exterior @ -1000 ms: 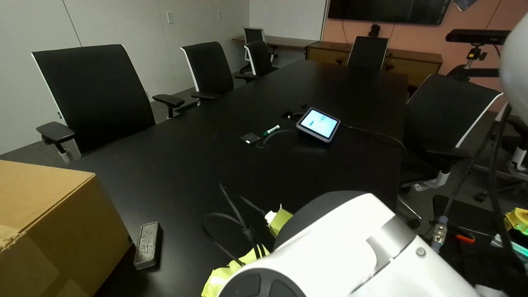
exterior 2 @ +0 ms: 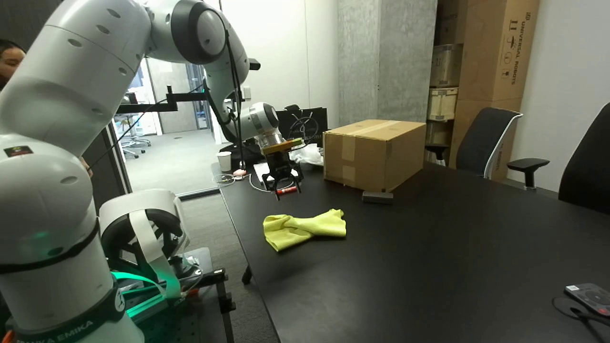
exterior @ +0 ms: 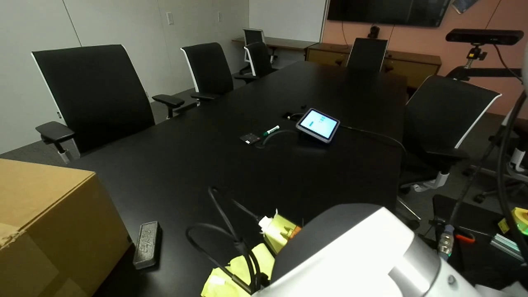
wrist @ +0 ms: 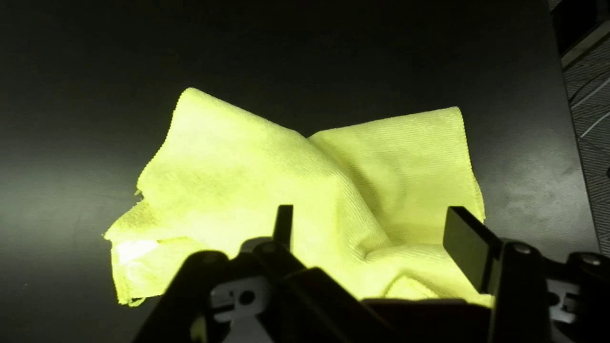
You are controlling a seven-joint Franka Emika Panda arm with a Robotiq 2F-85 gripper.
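Observation:
A crumpled yellow cloth [wrist: 246, 166] lies on the black table, pinched at its middle and spread toward both ends. It shows whole in exterior view 2 [exterior 2: 311, 226], while the arm covers part of the cloth [exterior: 250, 265] in exterior view 1. Above it hangs my gripper [exterior 2: 287, 194], pointing down and apart from the cloth. In the wrist view, the fingers of the gripper stand well apart, one on each side of a raised fold, with nothing held between them.
A cardboard box [exterior 2: 371, 154] and a dark eraser-like block [exterior 2: 377, 197] stand behind the cloth. A red marker [exterior 2: 286, 190], a white cup [exterior 2: 224, 161] and cables lie near the table's far end. The table's edge runs close beside the cloth; its centre has a tablet, a green marker and a small dark device on it.
The arm has shifted and turned in exterior view 1, its white housing now lower and to the right, showing more of the cloth. The cloth looks unmoved.

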